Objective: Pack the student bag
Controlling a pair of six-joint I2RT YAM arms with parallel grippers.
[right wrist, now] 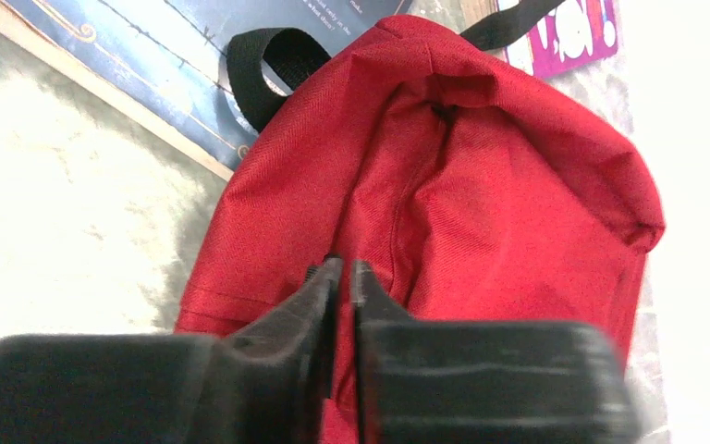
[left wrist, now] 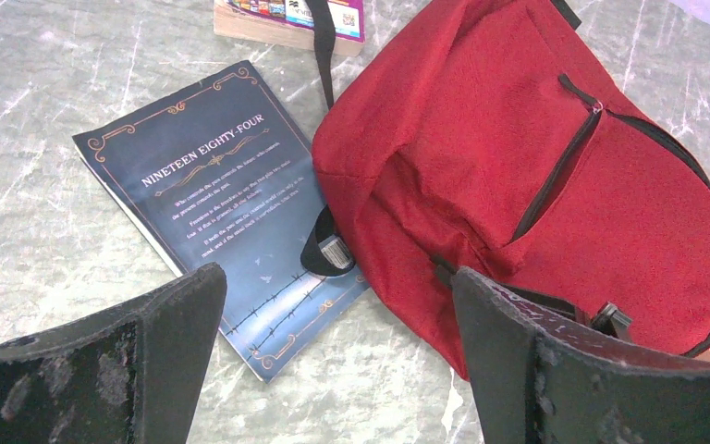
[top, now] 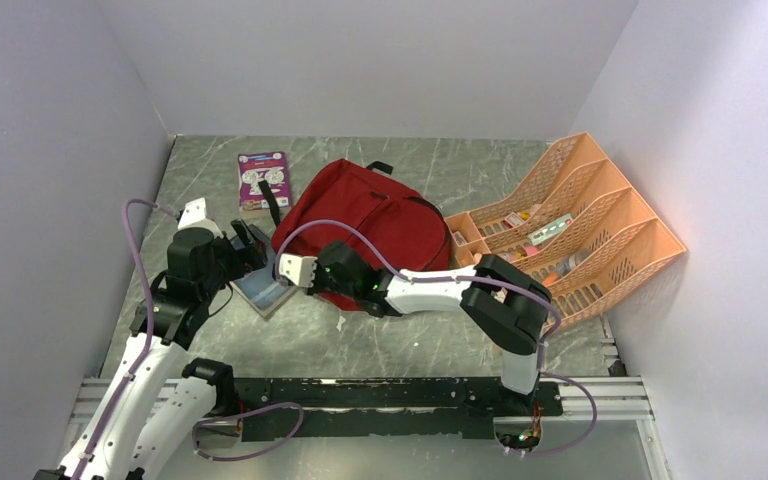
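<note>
The red bag (top: 360, 215) lies flat on the table, with creased fabric and a dark zipper (left wrist: 555, 176) across it. Over the "Nineteen Eighty-Four" book (left wrist: 194, 176), beside the bag's left end, hovers my left gripper, its fingers wide apart and empty. A black strap loop (left wrist: 329, 248) from the bag rests on that book. My right gripper is low over the bag's near left part; its fingertips are close together, red cloth shows in the narrow gap, and whether they pinch anything is unclear. A purple book (top: 264, 180) lies behind the blue one.
An orange compartment organizer (top: 600, 190) with several small items in it stands at the right, touching or close to the bag. Bare table (top: 390, 345) lies in front of the bag. Grey walls enclose the sides and back.
</note>
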